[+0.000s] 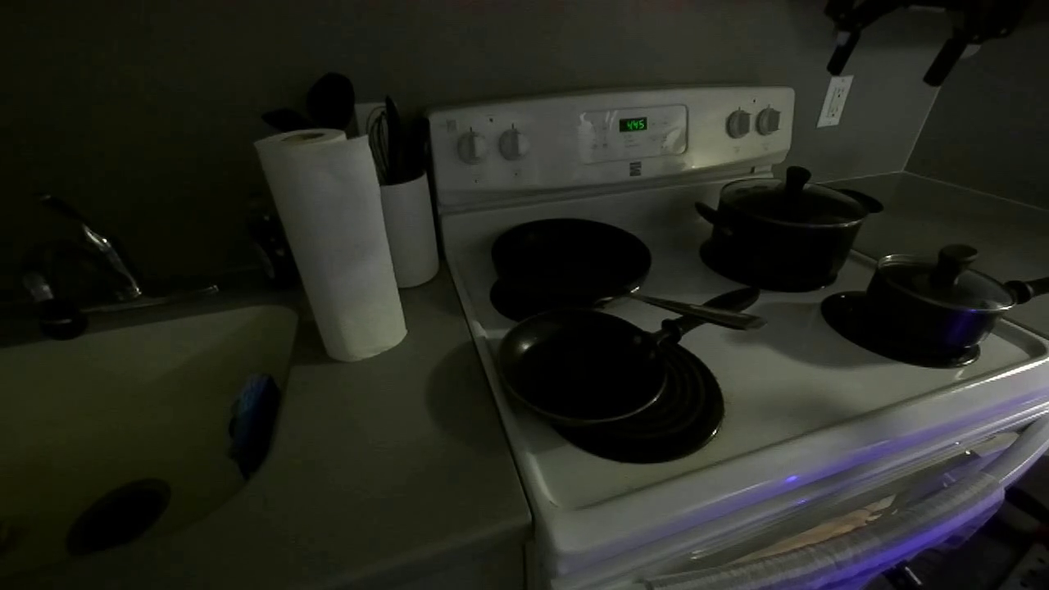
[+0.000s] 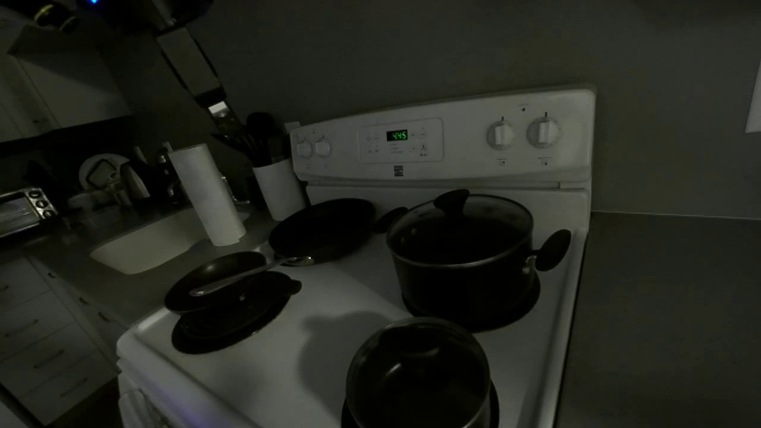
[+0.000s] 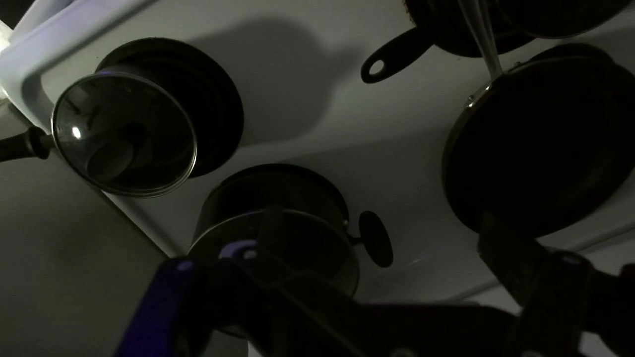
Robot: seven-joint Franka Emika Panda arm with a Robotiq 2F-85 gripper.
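Observation:
High over the back right of the stove, my gripper (image 1: 892, 67) stands open with nothing between its fingers. In the wrist view its two dark fingers (image 3: 506, 256) are spread wide above the cookware. A large black pot with a glass lid (image 1: 792, 231) sits on the back right burner. Nearer the front right is a smaller lidded saucepan (image 1: 934, 300), partly off its burner. Two black frying pans take up the left side, one at the back (image 1: 570, 257) and one in front (image 1: 582, 365). The gripper touches none of them.
A paper towel roll (image 1: 336, 251) and a white utensil holder (image 1: 409, 231) stand on the counter left of the stove (image 1: 777, 393). Further left is a sink (image 1: 211, 364). The pan handles cross near the stove's middle. Light is dim.

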